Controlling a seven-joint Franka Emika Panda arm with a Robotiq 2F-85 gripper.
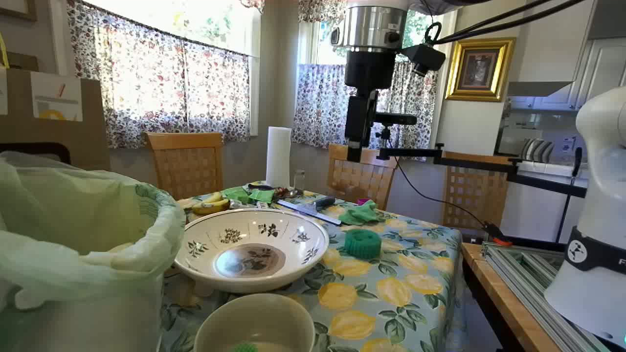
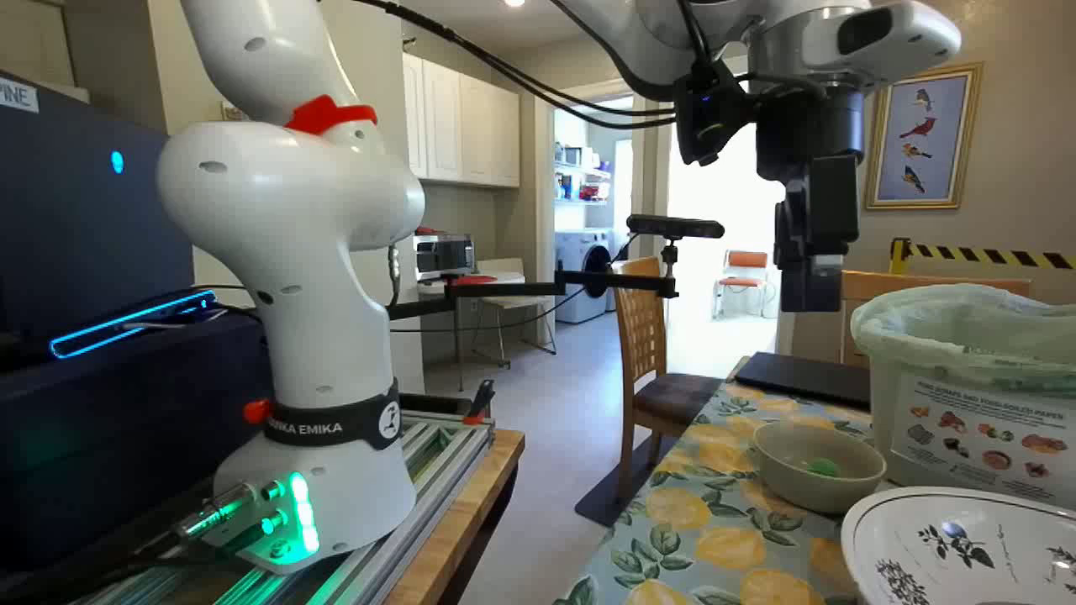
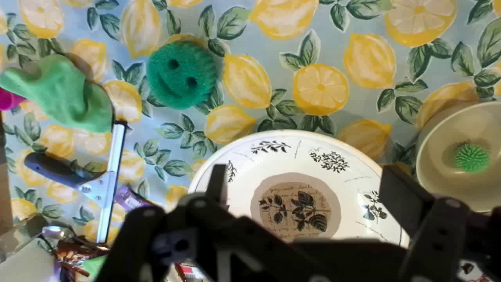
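Observation:
High above the table, my gripper is open, its black fingers wide apart in the wrist view with nothing between them. Below it lies a large white bowl with dark plant drawings, empty as far as shows. A smaller cream bowl holds a spiky green ball. On the lemon tablecloth sits a round green scrubber with a smiling face. Left of it in the wrist view are a crumpled green cloth and a squeegee with a dark handle.
A tall bin with a pale green liner stands beside both bowls. Bananas, a paper towel roll and clutter occupy the far end. A camera on a bracket stands near the arm. Tablecloth beside the scrubber is clear.

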